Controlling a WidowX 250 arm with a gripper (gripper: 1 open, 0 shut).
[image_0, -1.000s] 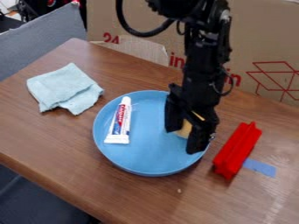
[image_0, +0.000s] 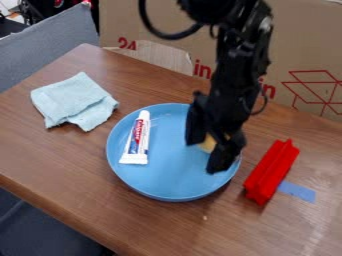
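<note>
My black gripper (image_0: 214, 140) is over the right side of a blue plate (image_0: 171, 180), open, around or just above a small yellowish object (image_0: 207, 143) that it mostly hides; whether it touches it I cannot tell. A white toothpaste tube (image_0: 136, 138) lies on the left part of the plate. A red object (image_0: 271, 170) lies on the table right of the plate, beside a strip of blue tape (image_0: 297, 191).
A folded pale blue cloth (image_0: 74, 100) lies at the left of the wooden table (image_0: 94, 200). A cardboard box (image_0: 301, 60) stands behind the table. The table's left edge borders a grey chair.
The gripper has shifted slightly, a little higher than about a second ago. The plate, tube, cloth and red object have not moved.
</note>
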